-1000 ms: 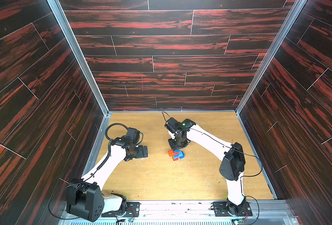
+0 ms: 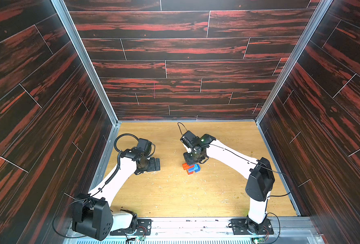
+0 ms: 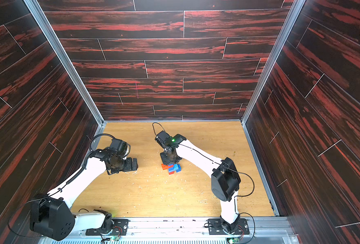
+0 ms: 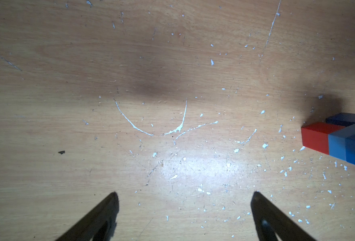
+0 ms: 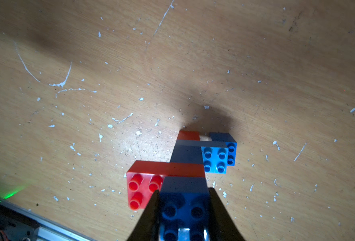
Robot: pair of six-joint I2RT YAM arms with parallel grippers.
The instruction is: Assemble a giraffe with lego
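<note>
A cluster of red and blue bricks lies on the table near the middle: a red brick (image 2: pixel 185 166) and blue brick (image 2: pixel 197 169) in the top left view. In the right wrist view my right gripper is shut on a blue brick (image 5: pixel 184 184) at the cluster's near end, beside a red brick (image 5: pixel 143 186); a lighter blue brick (image 5: pixel 214 158) sits farther along. Whether the held brick is joined to the rest I cannot tell. My left gripper is open and empty, left of the cluster, which shows at the left wrist view's right edge.
The wooden table (image 2: pixel 180 195) is clear in front, behind and between left gripper and bricks, apart from scuffs and specks. Dark walls with metal rails enclose it on the sides and back.
My right arm has shifted slightly toward the front and right, its gripper a little lower over the bricks. The left arm and the cluster look unchanged.
</note>
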